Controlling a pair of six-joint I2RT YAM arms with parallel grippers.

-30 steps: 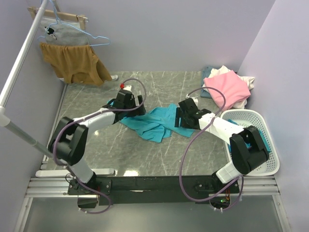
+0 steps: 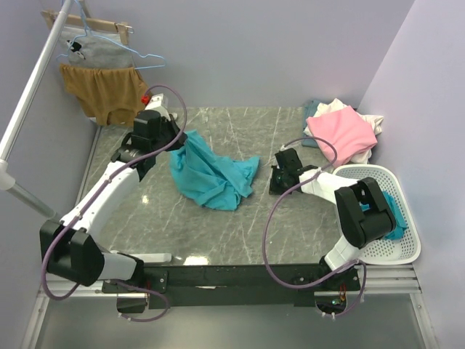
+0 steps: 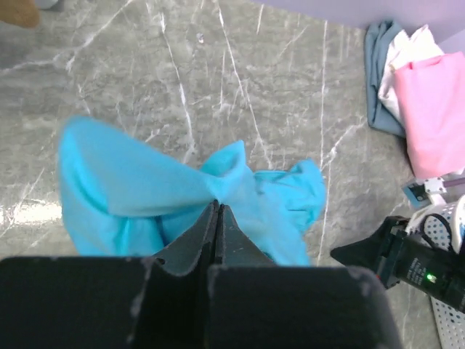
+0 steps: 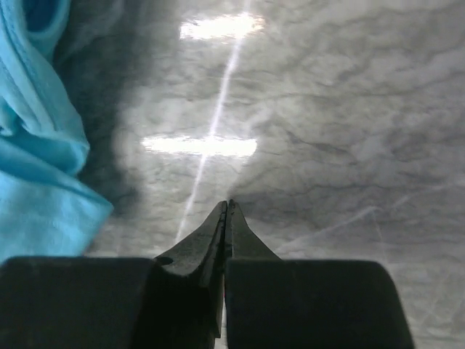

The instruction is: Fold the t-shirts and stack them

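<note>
A crumpled turquoise t-shirt (image 2: 214, 174) lies on the grey marbled table, its left end lifted. That raised end is pinched at the tips of my left gripper, which is shut on the cloth. In the left wrist view a fold of the shirt rises toward the left and looks blurred. My right gripper is shut just right of the shirt, low over bare table, with nothing between its fingers. In the right wrist view the shirt's edge (image 4: 51, 211) shows at the left, apart from the fingers.
At the back right lies a stack of folded clothes with a pink one (image 2: 344, 133) on top. A white basket (image 2: 403, 251) holding turquoise cloth stands at the right. Brown cloth (image 2: 105, 94) hangs at the rail, back left. The front table is clear.
My left gripper has shut on the shirt and moved up and left, drawing its end along. The right gripper has shut and lies slightly lower; the shirt's right end has slid left away from it. My right gripper missed the turquoise t-shirt, and its fingers closed without catching any of the cloth.
</note>
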